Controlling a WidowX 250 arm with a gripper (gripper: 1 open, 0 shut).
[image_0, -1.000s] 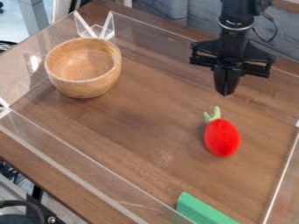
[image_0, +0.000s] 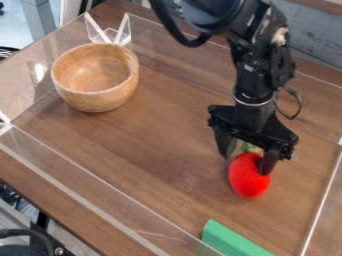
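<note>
My gripper (image_0: 247, 150) is low over the table, open, its fingers down around a red vegetable toy (image_0: 250, 178) with a small green stem that is partly hidden behind them. The red body shows below the gripper, on the wooden table at the right of the camera view.
A wooden bowl (image_0: 94, 89) stands at the upper left. A green block (image_0: 235, 239) lies at the bottom edge. The table's middle (image_0: 147, 150) is clear. Clear panels edge the table.
My gripper has come down and toward the front from above the back of the table onto the red toy, which sits slightly lower in the view than before.
</note>
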